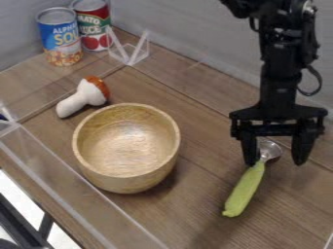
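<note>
The black gripper [272,150] is open above the wooden table [196,97], its fingers apart. Below and between them lies a silver spoon-like head [268,150], joined to or touching a pale green long piece [243,190] that runs toward the front. Whether the fingers touch it cannot be told. A tan bowl [127,151] sits to the left.
A white toy with an orange top [82,96] lies at the left. An Alphabet soup can [61,39] and a red-and-white can [92,24] stand at the back left beside a clear plastic piece [127,49].
</note>
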